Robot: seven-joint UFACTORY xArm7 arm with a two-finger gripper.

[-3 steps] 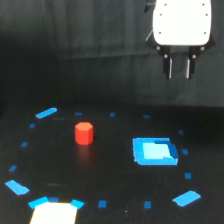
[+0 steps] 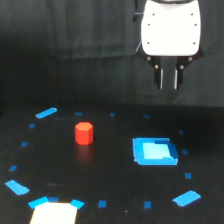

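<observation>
My white gripper (image 2: 166, 77) hangs at the top right, its two dark fingers apart with nothing seen between them, high above the table. A red block (image 2: 84, 133) sits on the dark table, left of centre. Below the gripper, on the right, lies a blue-rimmed square (image 2: 138, 150) with a pale inside. A cream object (image 2: 52, 214) is cut off by the bottom edge at the left.
Blue tape strips (image 2: 186, 198) and small blue marks are spread over the dark table (image 2: 110, 180). A dark curtain hangs behind. The middle of the table is largely clear.
My gripper has moved a little to the left and down. The objects on the table have not visibly moved.
</observation>
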